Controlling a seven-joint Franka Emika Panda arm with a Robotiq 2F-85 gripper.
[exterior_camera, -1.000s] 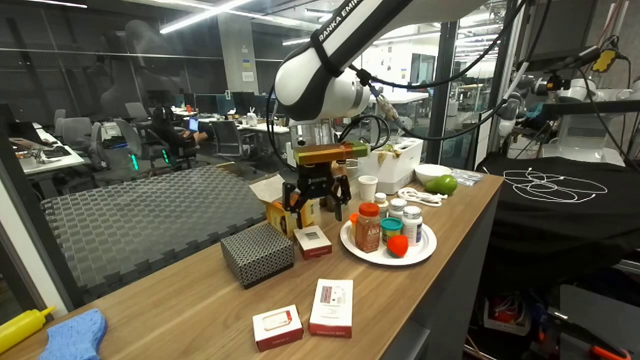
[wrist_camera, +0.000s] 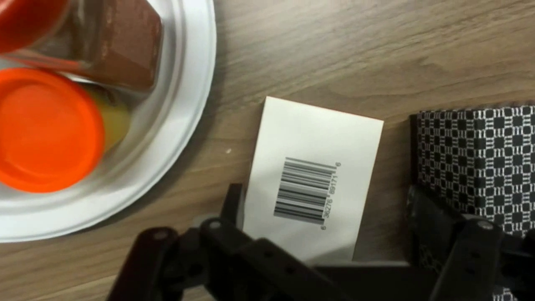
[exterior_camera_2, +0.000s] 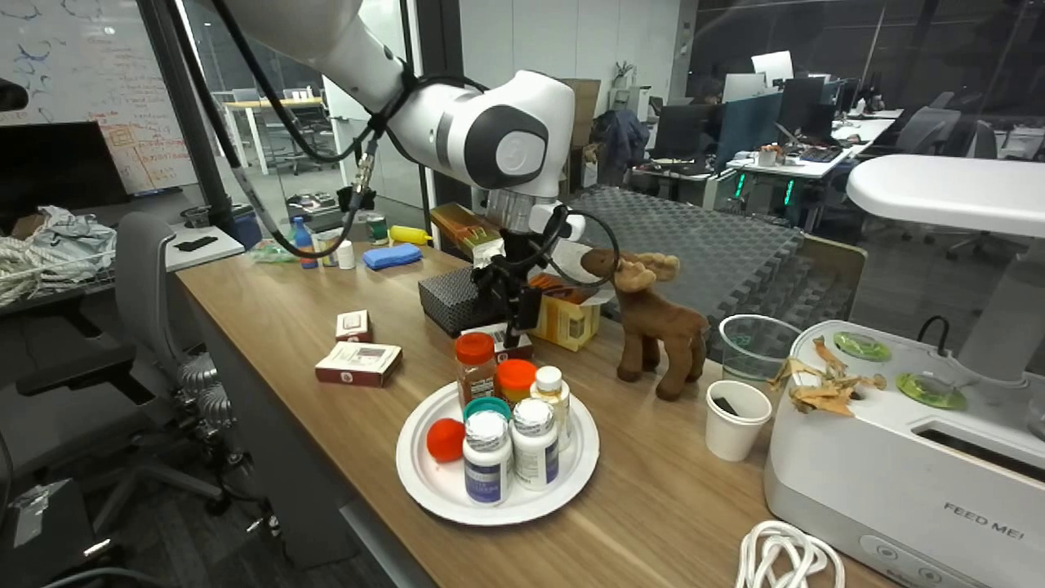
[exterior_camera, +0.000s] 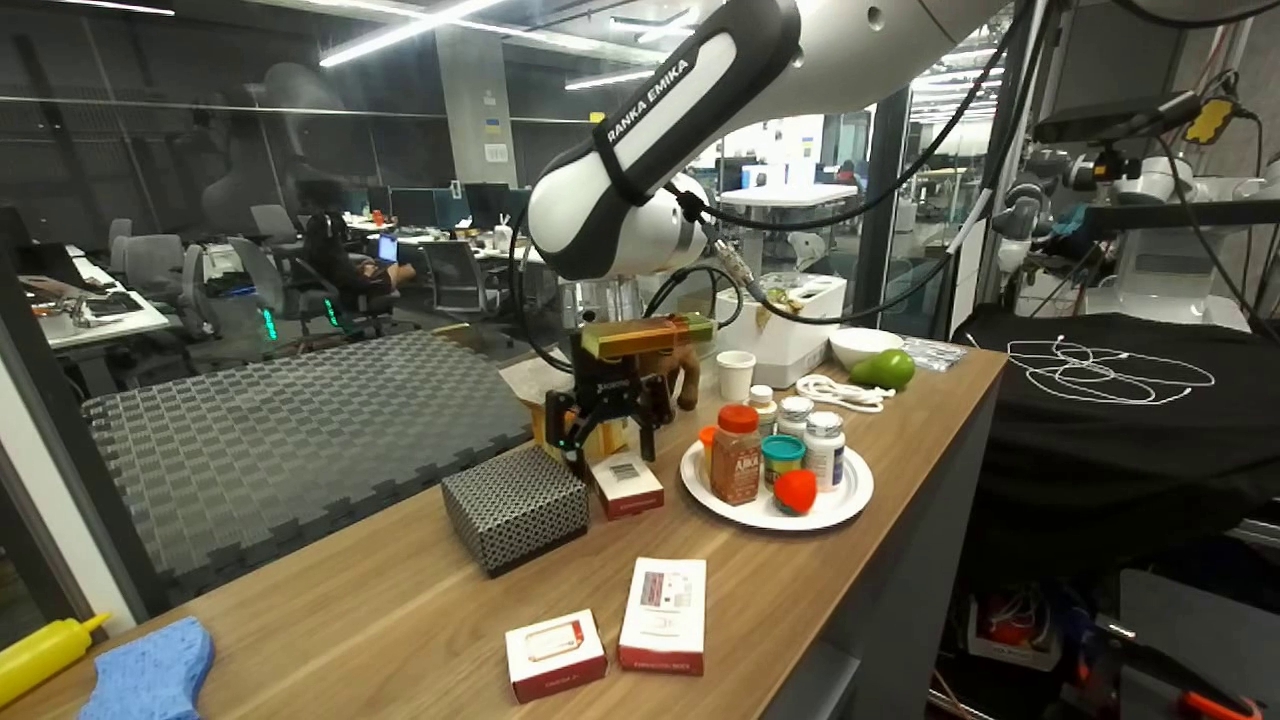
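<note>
My gripper [exterior_camera: 613, 451] points down with its fingers wide open, just above a small white box [exterior_camera: 626, 481] with dark red sides. In the wrist view, the barcode face of that white box [wrist_camera: 311, 175] lies between the two fingers, nearer the left one. The left fingertip [wrist_camera: 233, 203] overlaps the box's edge there. The right fingertip [wrist_camera: 426, 208] appears against the side of a black-and-white patterned box [wrist_camera: 481, 155]; contact cannot be made out. Nothing is gripped. From the second exterior view, bottles partly hide the small box [exterior_camera_2: 517, 345].
A white plate [exterior_camera: 846, 505] crowded with bottles and jars stands close by. Behind are a yellow carton [exterior_camera_2: 570, 322] and a brown plush moose [exterior_camera_2: 654, 318]. Two more white-and-red boxes, one small [exterior_camera: 555, 649] and one longer [exterior_camera: 665, 610], lie toward the front, with bare tabletop around them.
My gripper has come down and shifted slightly left in exterior view 1, turning somewhat, to the small box beside the patterned one. The tabletop objects have stayed put.
</note>
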